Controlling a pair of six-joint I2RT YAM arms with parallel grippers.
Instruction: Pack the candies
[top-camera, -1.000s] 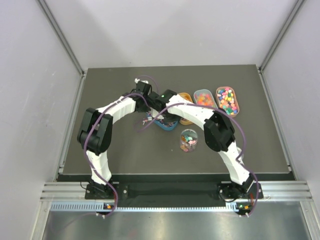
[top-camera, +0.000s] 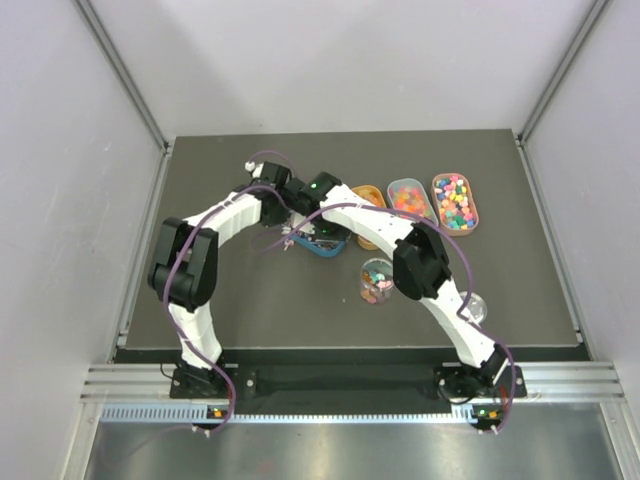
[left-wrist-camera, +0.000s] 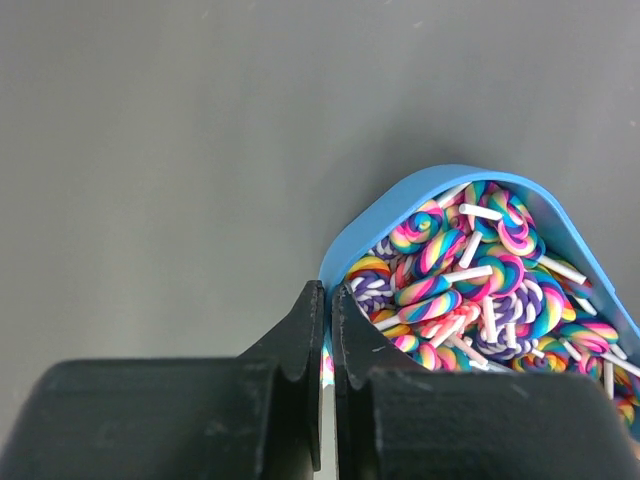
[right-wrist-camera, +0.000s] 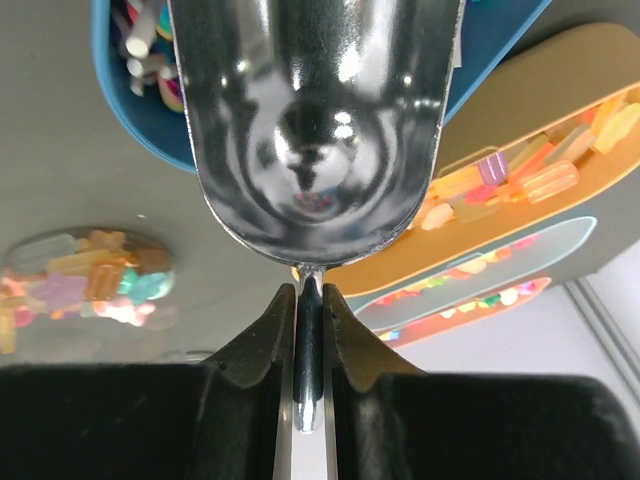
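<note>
The blue container (left-wrist-camera: 368, 222) holds a heap of striped lollipop candies (left-wrist-camera: 480, 270). In the left wrist view my left gripper is shut on its rim at one end. My right gripper is shut on the handle of a shiny metal scoop (right-wrist-camera: 310, 110), whose bowl hangs over the blue container in the right wrist view. The bowl looks empty apart from reflections. A clear round jar (top-camera: 376, 281) with assorted candies in its bottom stands in front of the containers; from above, both arms partly hide the blue container.
To the right of the blue container stand an orange container (top-camera: 369, 193), a pale container (top-camera: 413, 200) and a pink-orange container (top-camera: 456, 204), all holding colourful pieces. A clear round lid (top-camera: 473, 308) lies at the right, partly behind the right arm. The front left of the table is bare.
Both grippers have shifted a little to the left, and the blue container has moved slightly left with them. The jar and the other containers stand where they were.
</note>
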